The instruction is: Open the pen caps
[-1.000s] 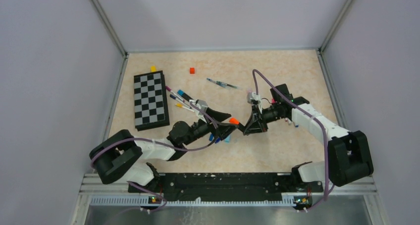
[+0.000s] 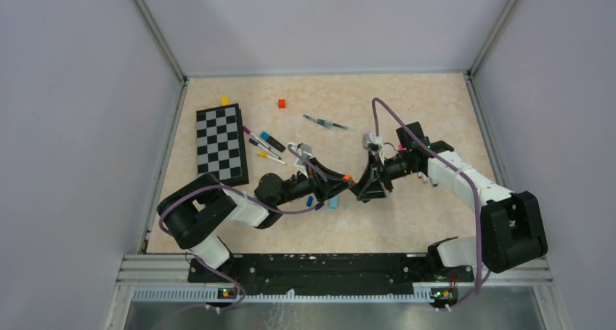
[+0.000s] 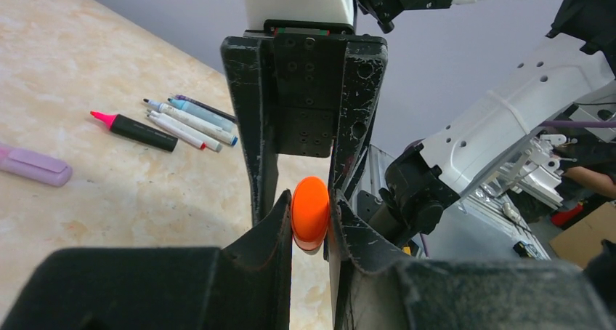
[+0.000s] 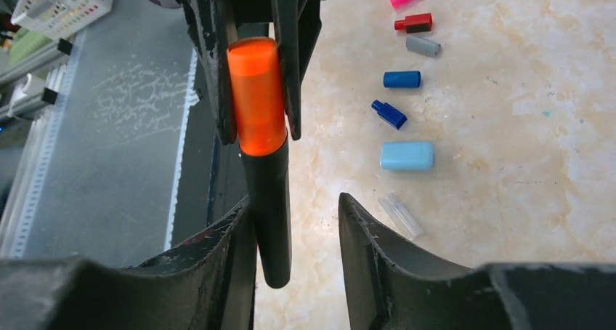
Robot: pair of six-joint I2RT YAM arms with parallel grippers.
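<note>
A black marker (image 4: 267,214) with an orange cap (image 4: 256,97) is held between the two arms in mid-air. My left gripper (image 2: 341,183) has its fingers round the orange cap, which shows end-on between them in the left wrist view (image 3: 310,214). My right gripper (image 2: 367,184) stands open around the black barrel, its left finger close beside it and a gap on the other side, as the right wrist view shows.
Loose caps, among them a light blue one (image 4: 407,155), lie below. Several pens (image 2: 265,148) lie beside a checkered board (image 2: 218,145) at left. More pens (image 2: 327,123) lie at the back.
My left gripper has moved right and slightly up in the top view, its fingers closing round the orange cap. My right gripper has opened from around the marker, moving little.
</note>
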